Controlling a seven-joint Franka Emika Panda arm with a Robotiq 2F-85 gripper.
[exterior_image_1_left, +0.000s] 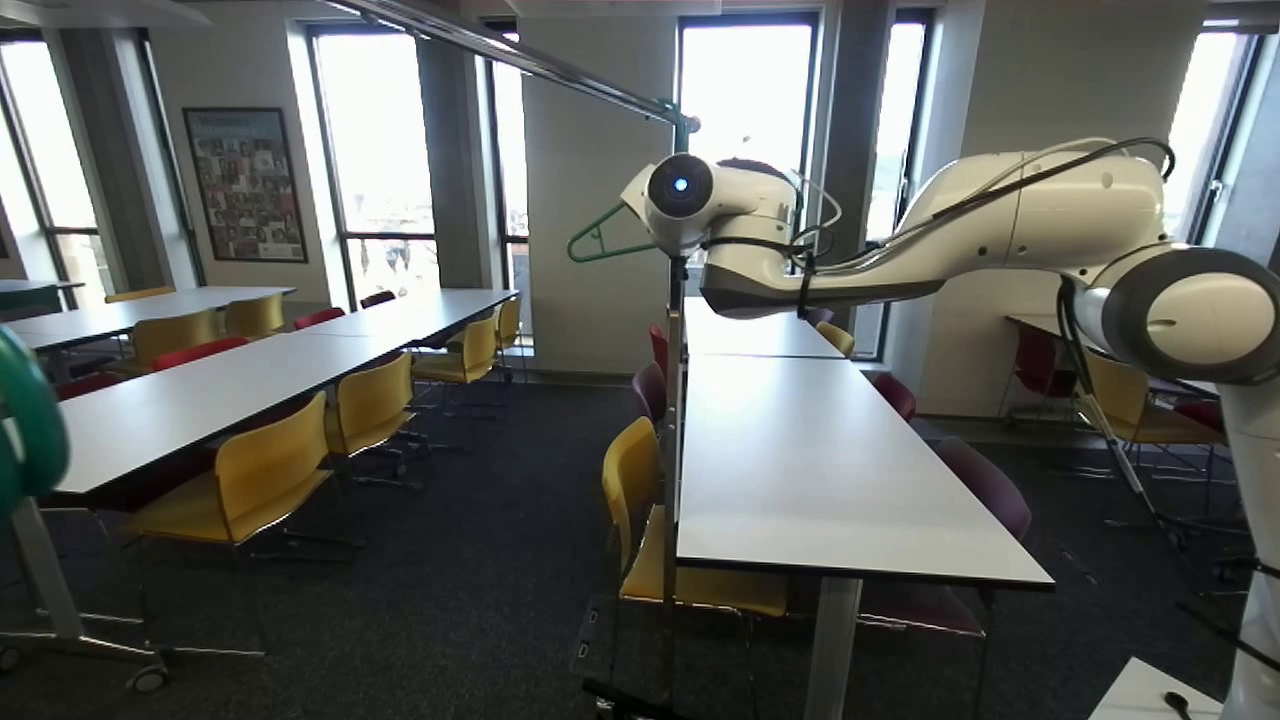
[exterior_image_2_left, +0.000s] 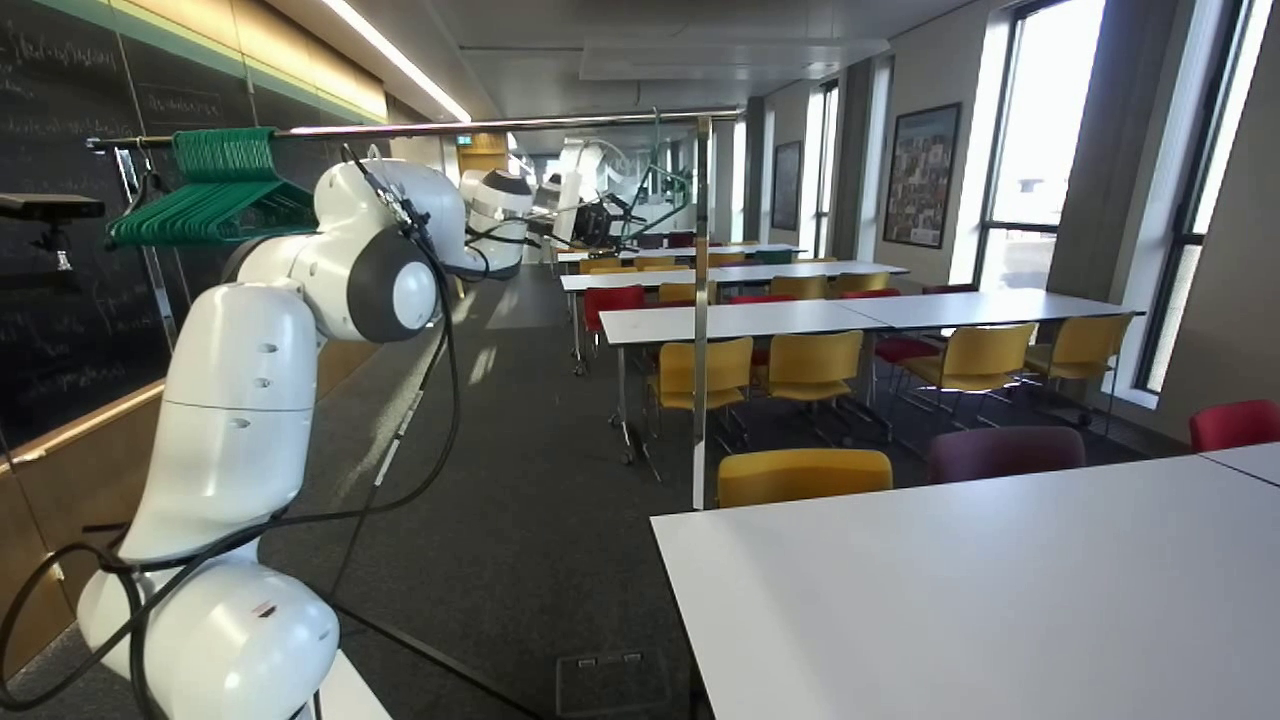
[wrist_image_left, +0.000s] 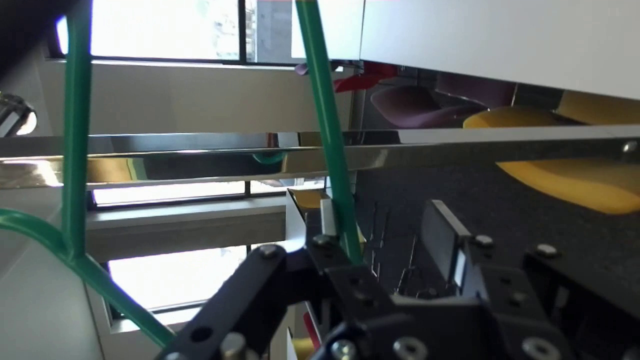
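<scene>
A green hanger (exterior_image_2_left: 667, 218) hangs at the end of the metal rail (exterior_image_2_left: 504, 125), near the upright post. In exterior view 1, part of the hanger (exterior_image_1_left: 596, 252) sticks out left of the arm's wrist, which hides the fingers. My gripper is part open in the wrist view. One straight bar of the hanger (wrist_image_left: 327, 114) runs down between the fingers, right beside the left pad (wrist_image_left: 328, 217). A clear gap separates that bar from the right pad (wrist_image_left: 441, 237), so it is not clamped.
The shiny rack post (wrist_image_left: 210, 157) crosses behind the hanger. Several green hangers (exterior_image_2_left: 228, 192) hang bunched at the rail's other end. A white table (exterior_image_1_left: 816, 456) with chairs stands beyond the post; open floor (exterior_image_1_left: 480, 540) lies left of it.
</scene>
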